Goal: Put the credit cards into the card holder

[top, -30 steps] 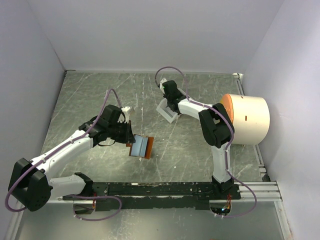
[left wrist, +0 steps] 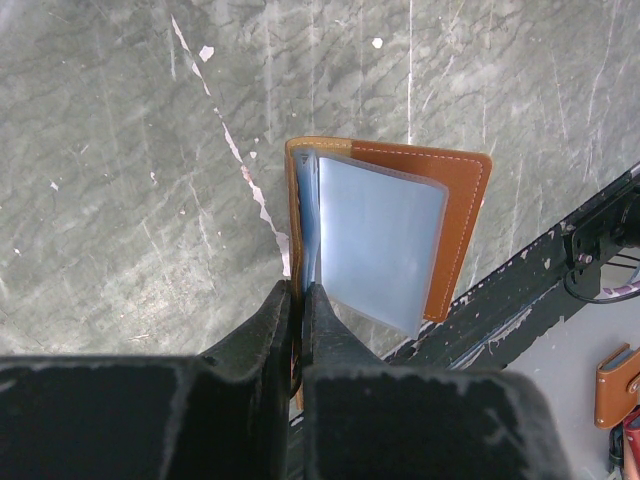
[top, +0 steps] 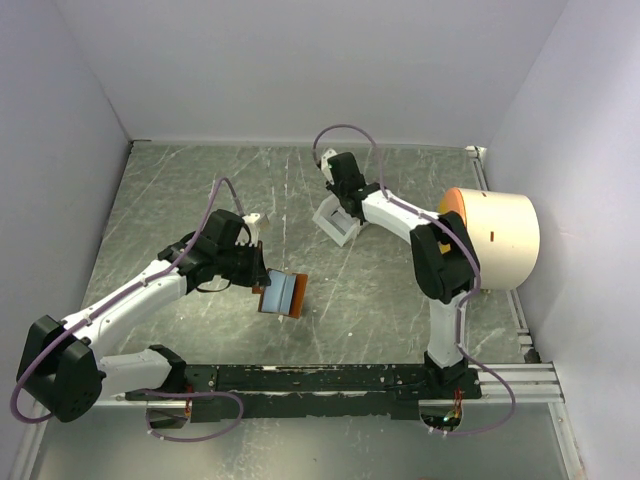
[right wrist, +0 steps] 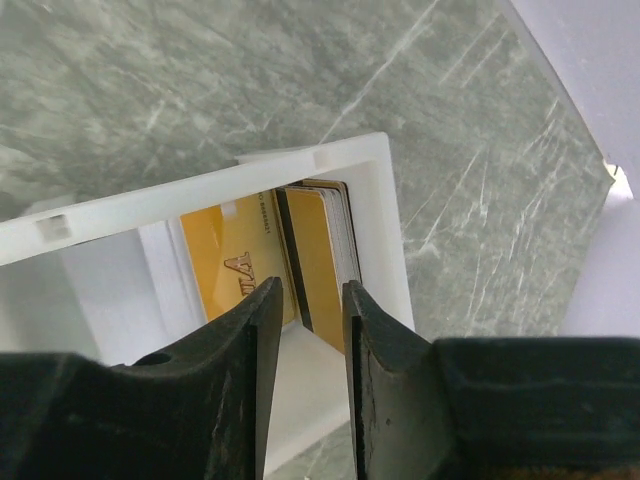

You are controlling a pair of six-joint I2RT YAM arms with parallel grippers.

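Observation:
The brown card holder (left wrist: 465,215) lies spread with its clear sleeves (left wrist: 380,240) fanned out, near the front of the table. Its left edge is pinched by my left gripper, which is shut on it. At the back, a white box (top: 337,222) holds yellow cards (right wrist: 240,255); in the right wrist view one leans flat and a stack of cards (right wrist: 325,250) stands at the box's right end. My right gripper is over the box, fingers parted, a gap between them with nothing gripped. Its fingertips appear near the cards; whether they touch cannot be told.
A large cream cylinder with an orange end (top: 500,238) stands at the right side, beside the right arm. Off the table, another brown wallet (left wrist: 617,388) shows low at the right of the left wrist view. The table's middle is clear.
My right arm has shifted a little to the right and forward in the top view, its gripper still at the white box. The left arm and the card holder have stayed put.

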